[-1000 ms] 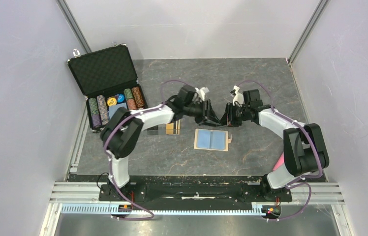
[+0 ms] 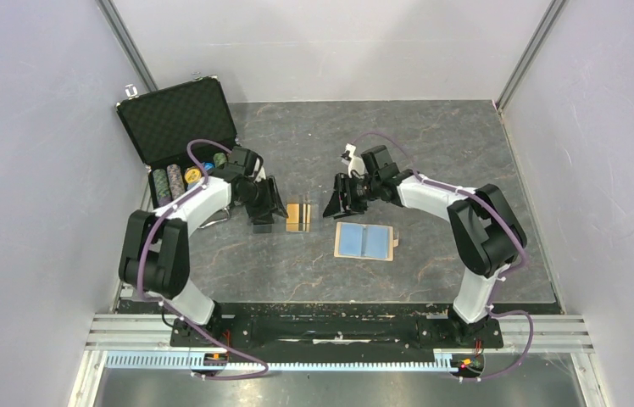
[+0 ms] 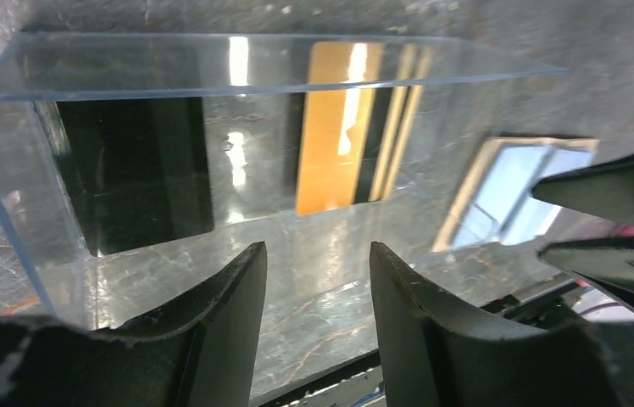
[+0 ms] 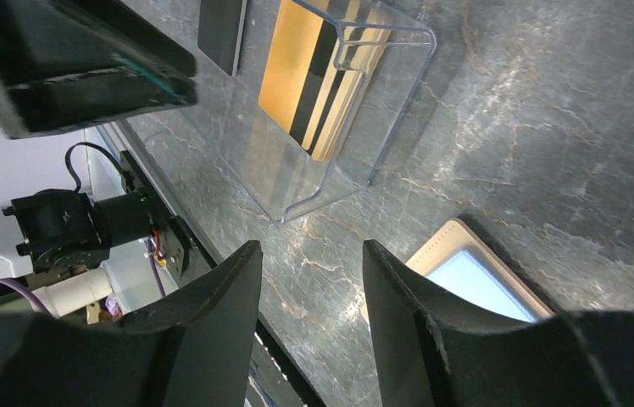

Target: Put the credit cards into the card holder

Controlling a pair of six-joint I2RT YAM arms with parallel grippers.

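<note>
A clear acrylic case [image 3: 25,170] holds a dark card [image 3: 136,174] and a stack of yellow-orange and black cards [image 3: 337,153]. The card holder [image 2: 364,242], tan-edged with light blue inner faces, lies open right of and nearer the front than the case. My left gripper [image 2: 264,203] hangs open over the case's left part, nothing between its fingers. My right gripper [image 2: 339,199] stands open and empty just right of the case, behind the holder; in the right wrist view the case and the holder's corner lie beyond its fingertips.
An open black briefcase [image 2: 176,127] with chips stands at the back left, behind my left arm. The stone tabletop [image 2: 305,280] is clear at the front and back right. Both grippers are fairly close together around the clear case.
My left gripper has swung left from behind the holder to over the case's left part. The right gripper has also moved left, toward the case. Case and holder look unchanged.
</note>
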